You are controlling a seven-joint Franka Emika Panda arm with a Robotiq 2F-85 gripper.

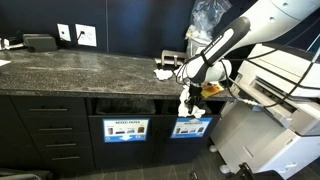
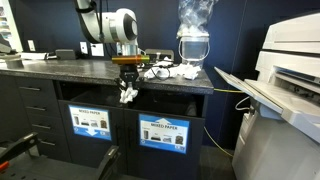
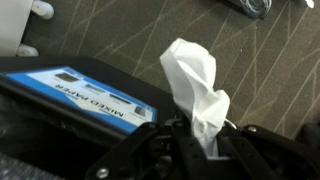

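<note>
A crumpled white paper is pinched in my gripper, which is shut on it. In exterior view 1 the paper hangs below the gripper, by the counter's front edge. Exterior view 2 has the paper hanging near the tops of the bins. Two dark bins stand under the counter, with blue-and-white labels: the left label reads MIXED PAPER, as does the right label. From the wrist, a label lies to the left of the paper, with floor behind the paper.
More white paper lies on the dark counter. A clear bag-like thing stands at the back. Light-coloured equipment is to the right of the bins. Carpeted floor is open in front.
</note>
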